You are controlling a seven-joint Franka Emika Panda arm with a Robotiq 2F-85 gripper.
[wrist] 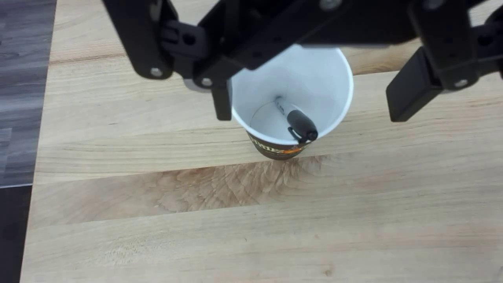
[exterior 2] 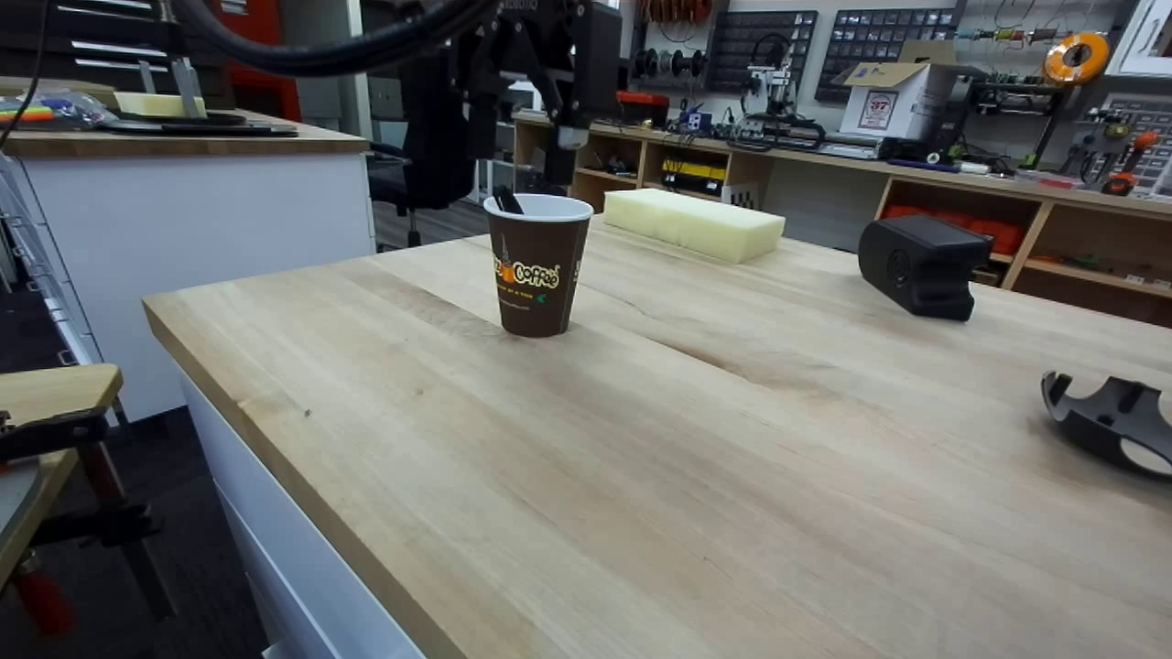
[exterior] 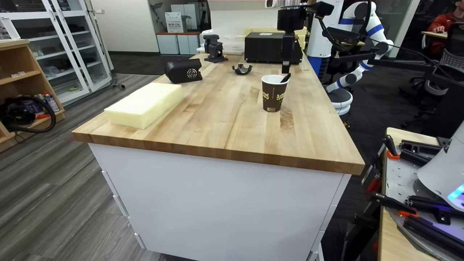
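A brown paper coffee cup (exterior: 274, 96) with a white rim stands upright on the wooden table. Inside it leans a marker (wrist: 301, 123), its dark cap near the rim in the wrist view. My gripper is open above the cup, with nothing held. In the wrist view one finger (wrist: 221, 101) overlaps the cup's left rim, while the other finger (wrist: 410, 89) shows well to the right of it. From the second exterior view, the gripper (exterior 2: 522, 148) hangs just above the cup's rim, apart from it.
A pale yellow foam block (exterior: 145, 104) lies near the table's left edge. Beyond it sit a black rounded object (exterior: 183, 71), a curved black bracket (exterior: 241, 69) and a black box (exterior: 267, 48). Bare tabletop (exterior 2: 615, 461) surrounds the cup.
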